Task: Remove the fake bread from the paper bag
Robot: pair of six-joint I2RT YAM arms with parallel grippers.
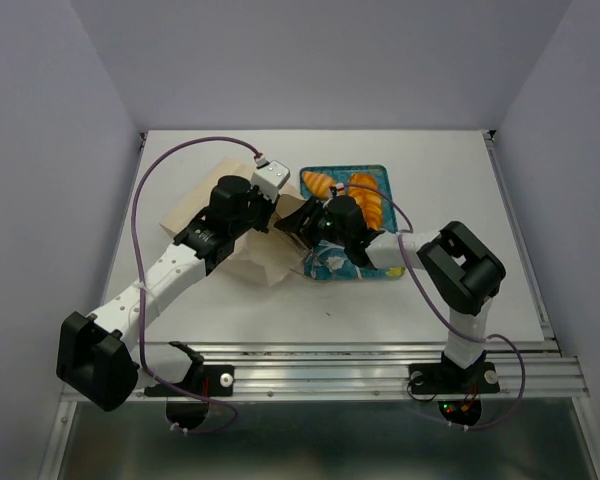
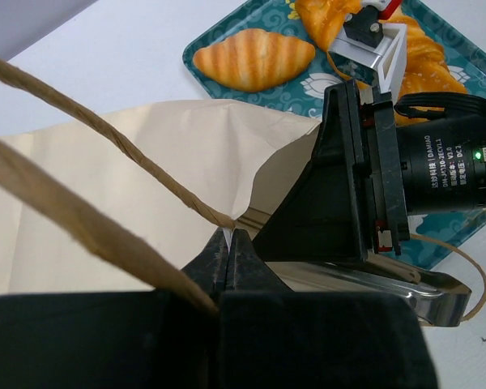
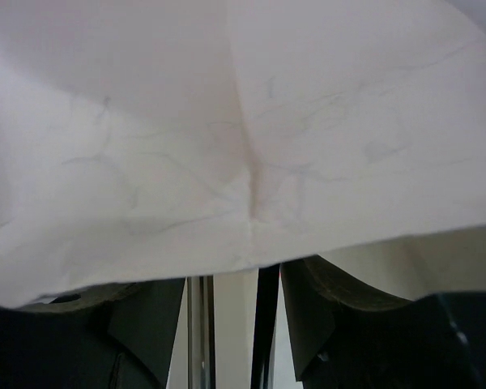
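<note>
The pale paper bag [image 1: 265,258] lies on its side at the left of the table, its mouth facing right. At the upper rim of that mouth my left gripper is shut on the bag's paper edge, close to a twisted paper handle [image 2: 138,154]. My right gripper stands open at the mouth, its fingertips partly under the upper paper. A long shiny metal strip, seemingly tongs [image 2: 429,296], sticks out of the mouth beneath the right gripper; narrow strips also show between its fingers. Bread inside the bag is not visible.
A teal patterned tray [image 1: 303,178] lies right of the bag, behind the right arm. It carries a small striped croissant [image 1: 318,184] and larger golden bread [image 1: 370,200]. Bare white table [image 1: 440,180] is free at the far right and along the front.
</note>
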